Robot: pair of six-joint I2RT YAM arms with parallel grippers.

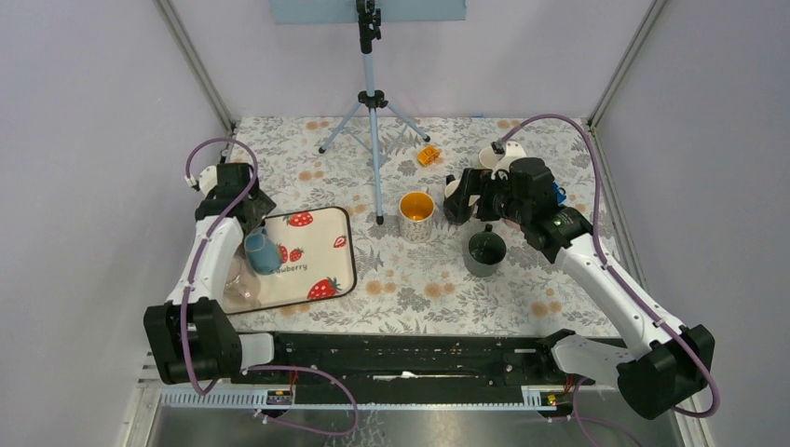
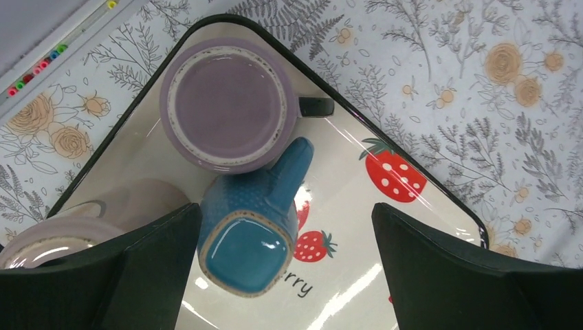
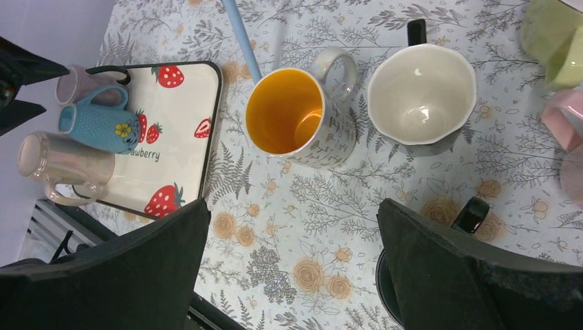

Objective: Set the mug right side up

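Observation:
On the strawberry tray (image 1: 317, 261) lie a blue mug (image 2: 247, 251), on its side, a pinkish-beige mug (image 3: 69, 161), also on its side, and a lilac mug (image 2: 227, 103) with a dark handle. My left gripper hangs open above them, nothing between its fingers. My right gripper is open over the table, above standing mugs: a white one with orange inside (image 3: 289, 110), a white one with a dark handle (image 3: 421, 93), and a dark one (image 1: 483, 251) partly hidden behind a finger in the right wrist view.
A tripod (image 1: 373, 140) stands at the back middle. A small orange object (image 1: 429, 155) sits beside it. Pink and pale green mugs (image 3: 564, 55) crowd the right. Bare tablecloth (image 1: 410, 298) shows along the front middle.

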